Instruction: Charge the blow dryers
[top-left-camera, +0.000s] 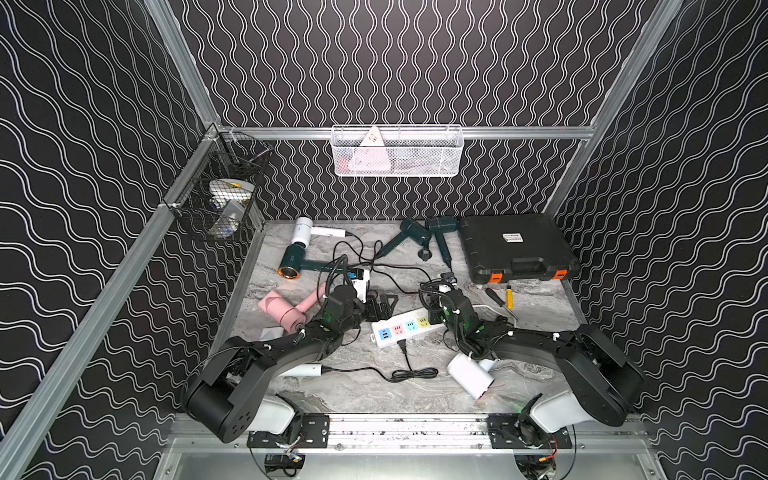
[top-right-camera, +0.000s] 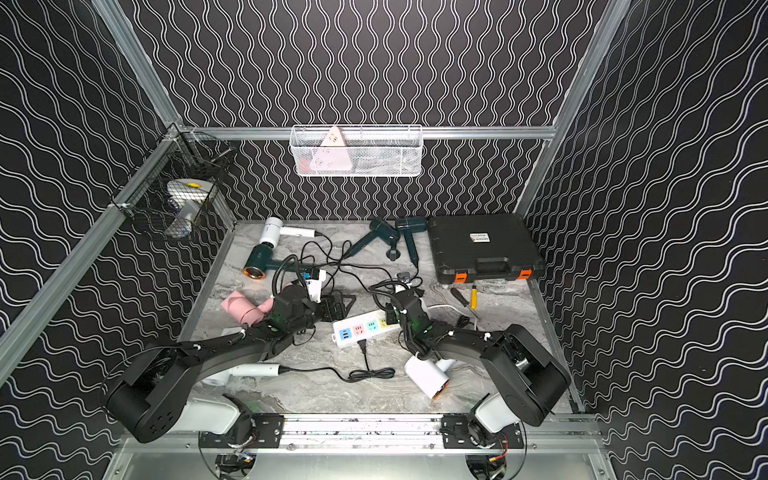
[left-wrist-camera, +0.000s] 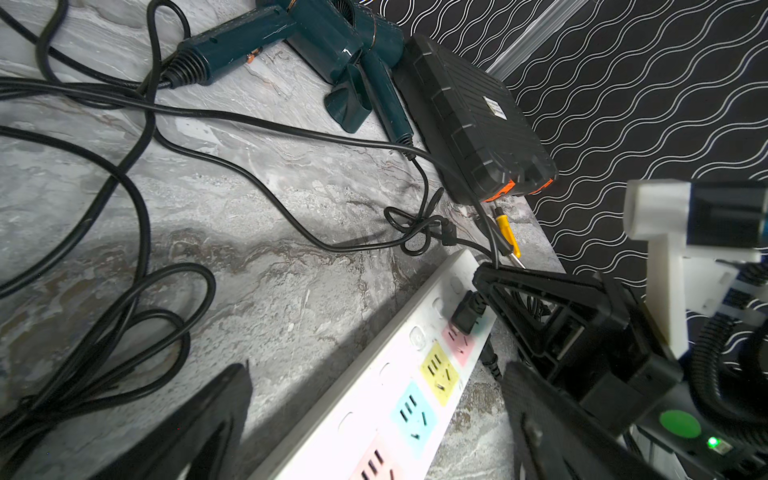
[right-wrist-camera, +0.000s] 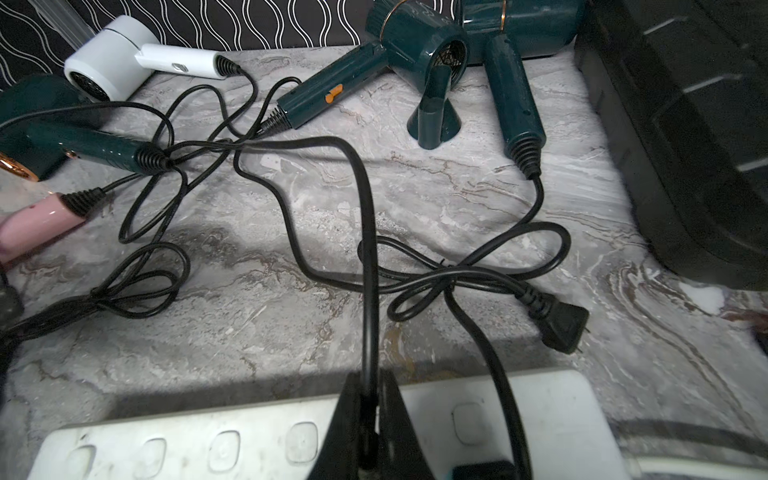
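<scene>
The white power strip (left-wrist-camera: 376, 408) lies diagonally, with blue, pink, green and yellow sockets. My right gripper is shut on a black cord (right-wrist-camera: 369, 264) above the strip's far end; a black plug (left-wrist-camera: 466, 312) sits in its light blue socket there. My left gripper stands open above the strip's left end, nothing between its fingers. Several dark green dryers (right-wrist-camera: 512, 96), a white dryer (right-wrist-camera: 108, 60) and a pink dryer (right-wrist-camera: 36, 224) lie around with tangled cords. A loose plug (right-wrist-camera: 564, 324) lies behind the strip.
A black case (top-left-camera: 516, 244) fills the back right, with screwdrivers (top-left-camera: 509, 297) in front. Another white dryer (top-left-camera: 468, 374) lies at the front right. Cords clutter the middle; the front centre holds a coiled cord (top-left-camera: 412, 373).
</scene>
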